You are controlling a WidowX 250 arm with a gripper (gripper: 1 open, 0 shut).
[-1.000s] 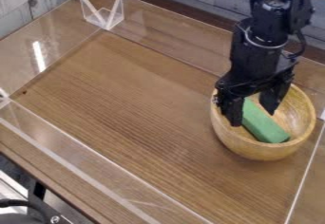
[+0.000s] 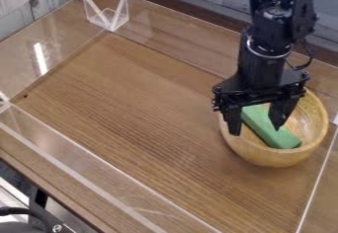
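My gripper (image 2: 256, 117) is over a round wooden bowl (image 2: 274, 154) on the right of the table, its black fingers spread open above and within the rim. A green oblong block (image 2: 275, 134) lies in the bowl beneath and between the fingers, partly hidden by the gripper. I see nothing held.
The wooden table (image 2: 113, 109) is clear across its middle and left. A small clear plastic object (image 2: 109, 12) stands at the back left. The table's left edge has cables beyond it near the bottom corner.
The gripper has shifted slightly left and toward the camera, its fingers spreading to either side over the bowl. The bowl and green block look unmoved.
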